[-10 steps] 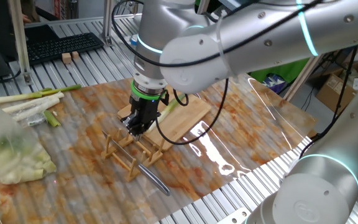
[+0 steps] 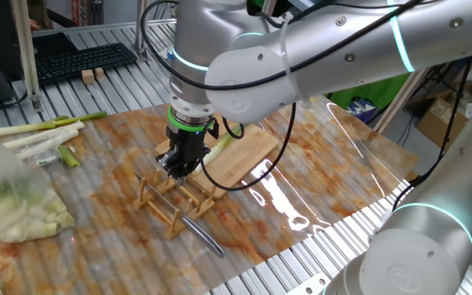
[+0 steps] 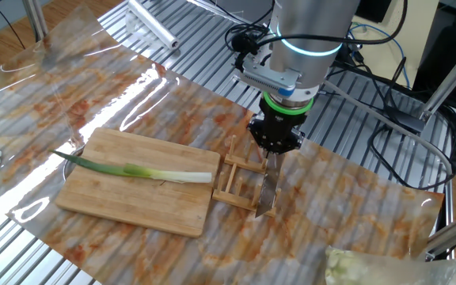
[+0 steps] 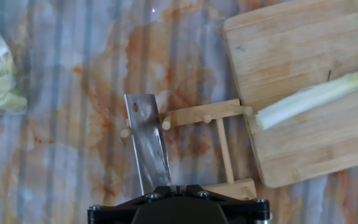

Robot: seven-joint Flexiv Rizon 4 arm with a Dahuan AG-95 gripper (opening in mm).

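Observation:
A knife (image 2: 204,236) rests in a small wooden rack (image 2: 173,223), its silver handle jutting out toward the front in exterior view 1. Its wide metal blade (image 4: 146,134) runs down out of sight behind my gripper in the wrist view. The gripper (image 3: 273,150) hangs over the rack, pointing down, apart from the handle in exterior view 1. Its fingers look closed together, with nothing visible between them. Beside the rack (image 3: 229,187) lies a wooden cutting board (image 3: 93,198) bearing a leek (image 3: 176,176).
A plastic bag of cut vegetables (image 2: 23,201) and several loose leek stalks (image 2: 43,139) lie at the left in exterior view 1. A keyboard (image 2: 84,64) and small wooden blocks (image 2: 88,76) sit farther back. The marbled sheet right of the board is bare.
My arm and gripper have shifted slightly left in exterior view 1. The knife, rack and board have stayed in place.

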